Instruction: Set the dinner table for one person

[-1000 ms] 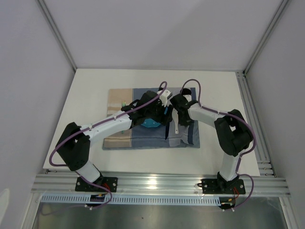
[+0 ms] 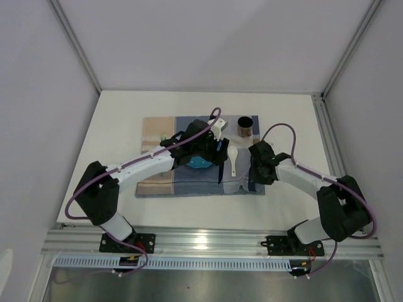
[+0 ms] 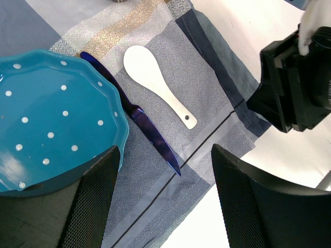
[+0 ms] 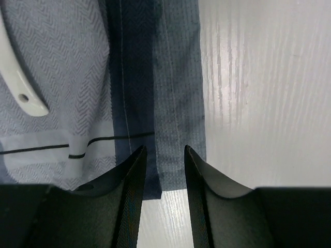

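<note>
A blue dotted plate (image 3: 46, 119) lies on the striped placemat (image 2: 157, 185), with a dark blue knife (image 3: 152, 134) beside it and a white spoon (image 3: 155, 82) to the knife's right. My left gripper (image 2: 220, 150) hangs over plate and knife, its fingers apart with nothing between them. My right gripper (image 2: 261, 173) is low over the placemat's right edge, right of the spoon; in its wrist view the fingertips are a little apart over the cloth, which has a raised fold.
A dark metal mug (image 2: 244, 126) stands at the placemat's back right. A green utensil at the plate's left is mostly hidden by my left arm. Bare white table (image 2: 107, 126) surrounds the placemat.
My right arm has moved rightward and toward the front, away from the spoon and mug to the placemat's right edge. The left arm looks unchanged.
</note>
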